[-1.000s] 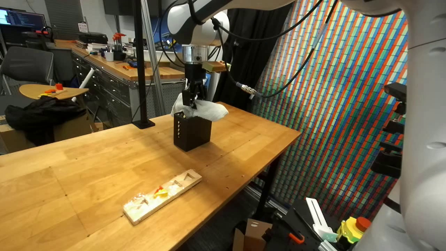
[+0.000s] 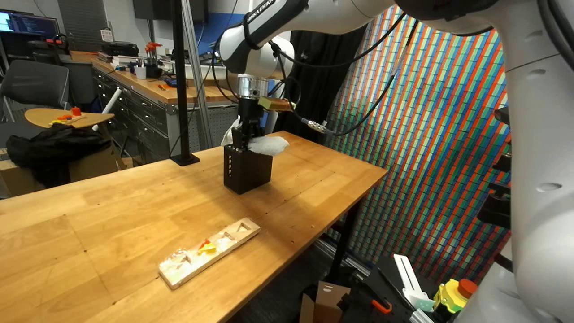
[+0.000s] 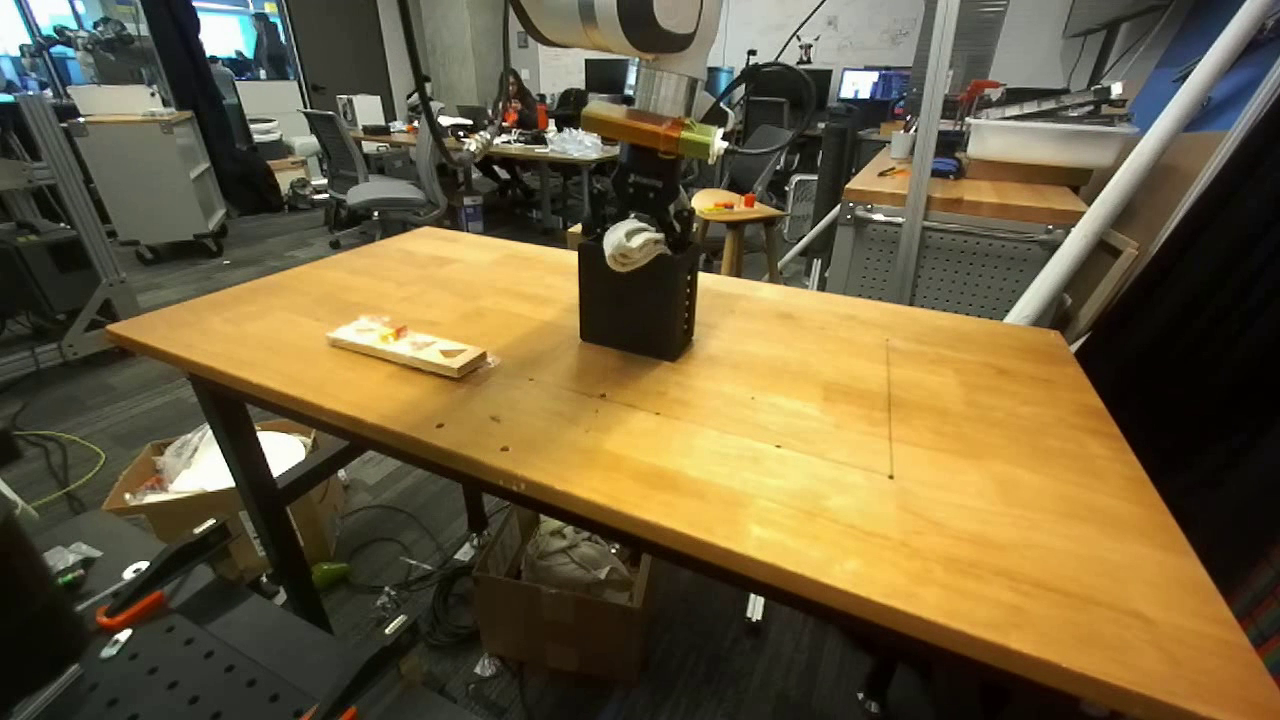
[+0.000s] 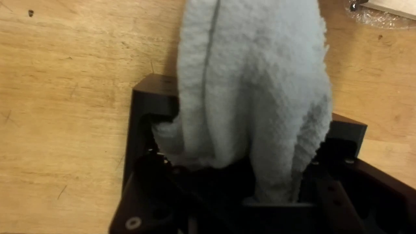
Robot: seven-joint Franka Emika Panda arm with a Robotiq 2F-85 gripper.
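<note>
A black box (image 2: 248,172) stands upright on the wooden table, its top side open. My gripper (image 2: 243,141) points straight down at the box's mouth, and its fingertips are hidden by the box and towel. It is shut on the white-grey towel (image 4: 257,78). In the first exterior view, part of the towel (image 2: 268,145) bulges out over the right rim and another part shows on the left. A rolled fold of the towel (image 3: 636,244) hangs over the near rim in the second exterior view.
A wooden tray (image 2: 183,275) with cut-out shapes and small red and yellow pieces (image 2: 207,247) lies nearer the table's front edge, partly in clear plastic. A black post (image 2: 184,158) rises from the far edge. Most of the tabletop is bare.
My gripper has moved down to the box's mouth, bringing the towel lower, partly inside the rim. The box and the tray have not moved.
</note>
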